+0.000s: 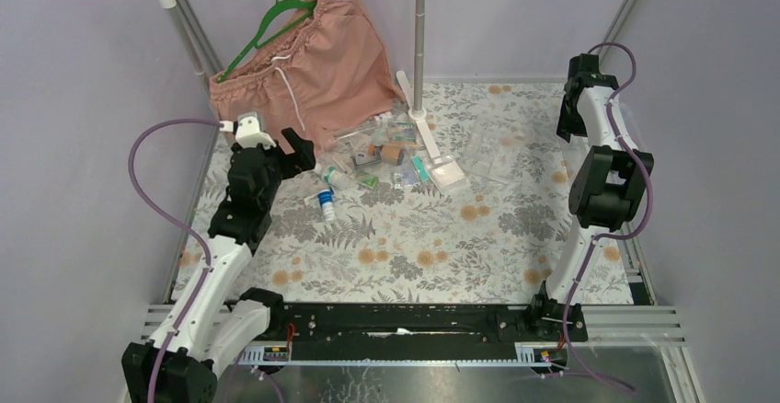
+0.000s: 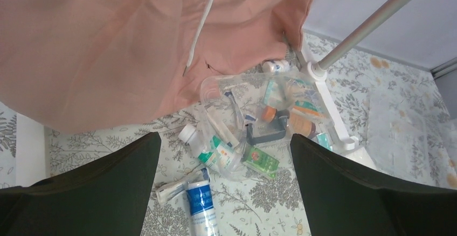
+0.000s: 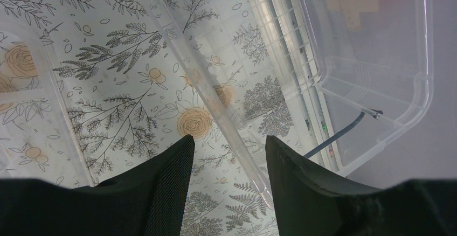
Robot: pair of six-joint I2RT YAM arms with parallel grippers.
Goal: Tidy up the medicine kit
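Observation:
My left gripper point(image 1: 303, 149) stands open left of the scattered medicine items, nothing between its fingers. Beyond its fingertips, in the left wrist view, a clear plastic tray point(image 2: 218, 80) leans over small items. There lie a white bottle with a green label point(image 2: 207, 147), a blue-and-white bottle point(image 2: 202, 209), a green packet point(image 2: 261, 161) and a brown roll point(image 2: 300, 124). At the far right is my right gripper, its fingers part way apart. A clear plastic edge point(image 3: 221, 118) runs between them; whether they grip it, I cannot tell. A clear box with an orange cross point(image 3: 353, 1) shows beside it.
Pink shorts point(image 1: 308, 67) on a green hanger point(image 1: 267, 33) hang at the back left, close to my left gripper. A rack post point(image 1: 419, 35) stands behind the items. A clear flat piece point(image 1: 486, 155) lies right of them. The front middle of the table is free.

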